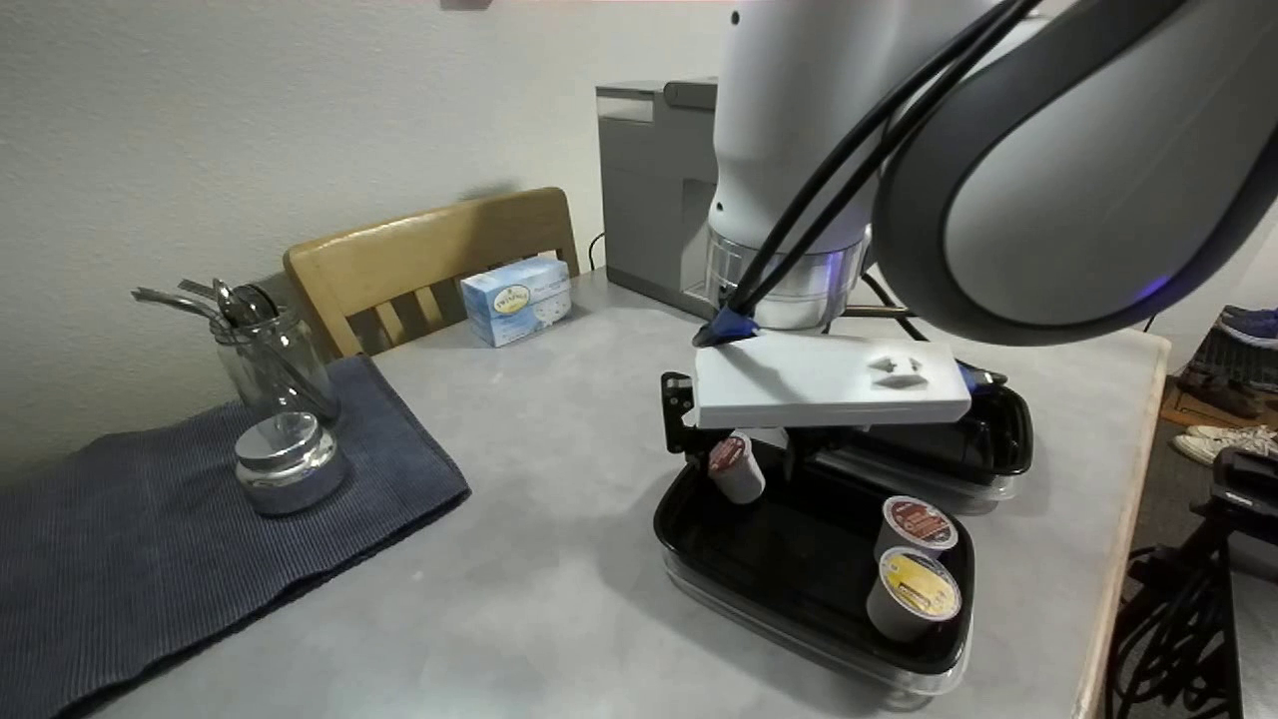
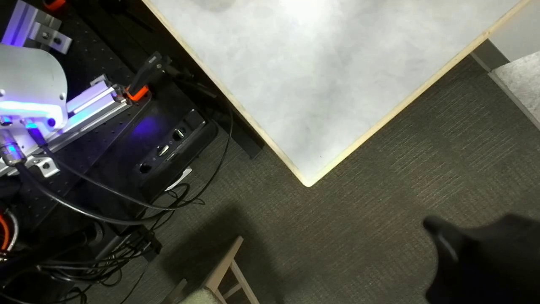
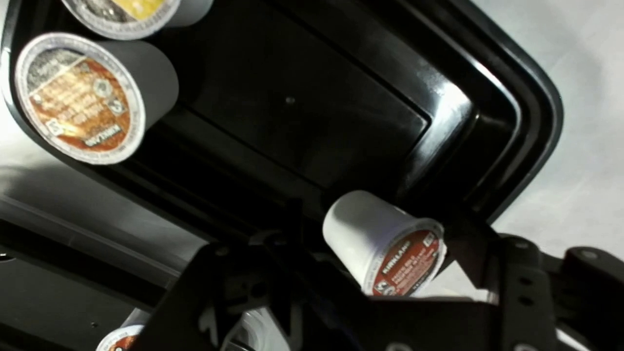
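Observation:
A single-serve coffee pod with a red-brown lid (image 1: 726, 451) lies tilted at the far-left end of the near black tray (image 1: 815, 575). My gripper (image 1: 745, 462) is low over that end, its fingers apart on either side of the pod. From the wrist, this white pod (image 3: 365, 228) shows its printed lid turned toward the gripper body; whether either finger touches it I cannot tell. Two other pods stand at the tray's opposite end: one with a brown lid (image 1: 920, 522), one with a yellow lid (image 1: 920, 583).
A second black tray (image 1: 1012, 437) sits behind, partly hidden by the gripper; a pod (image 3: 120, 339) shows there. A blue tea box (image 1: 517, 300), a glass jar of cutlery (image 1: 276, 359) and a silver-lidded jar (image 1: 288, 467) stand at left. The table's middle is clear.

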